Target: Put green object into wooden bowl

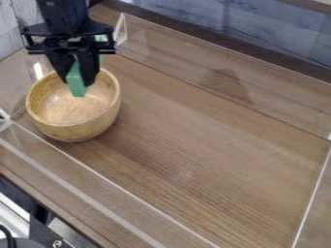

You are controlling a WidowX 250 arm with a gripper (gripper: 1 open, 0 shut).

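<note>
The wooden bowl (93, 130) stands at the left of the table, its light inside partly covered from above by the arm. Over the bowl's far part is my gripper (75, 76), pointing down and shut on the green object (76, 81). Only a strip of green shows between the dark fingers, so its full shape is hidden. Whether its lower end touches the bowl cannot be told from this view.
The wooden table (207, 136) is bare across its middle and right. Along the left edge lie a pale border strip and dark cables. Something green shows behind the arm at the top.
</note>
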